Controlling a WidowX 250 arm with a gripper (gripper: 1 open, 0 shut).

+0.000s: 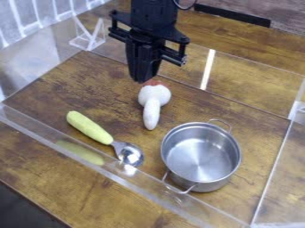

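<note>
My black gripper [145, 68] hangs high over the middle of the wooden table, shut, with nothing showing between its fingers. Below it lies a white object [152, 100] with a round head and a narrow end pointing toward the front. A pale yellow corn-like item [88, 126] lies at the left, with a metal spoon [128, 153] at its right end. A steel pot [201, 160] with two handles stands at the right.
Clear plastic walls [119, 185] border the workspace at front, left and right. The wooden table [71, 85] is bare at the back left and behind the pot.
</note>
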